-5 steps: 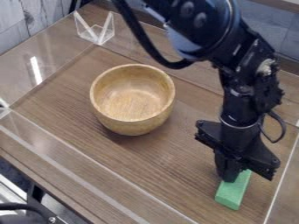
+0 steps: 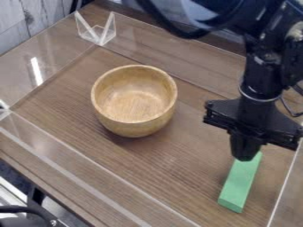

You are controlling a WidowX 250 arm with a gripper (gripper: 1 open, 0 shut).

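The black robot gripper (image 2: 246, 140) is over the right side of the wooden table, just above the upper end of a green bar (image 2: 239, 186), with no object visible at its tip. The bar lies flat near the front right. A round wooden bowl (image 2: 134, 96) sits left of the gripper.
A small clear plastic object (image 2: 97, 28) stands at the back left. The table (image 2: 83, 160) is bare at the front left and between bowl and bar. Black cabling shows at the bottom left edge.
The gripper has risen and moved back from over the green bar, leaving more of the bar uncovered. The bar and bowl look unmoved.
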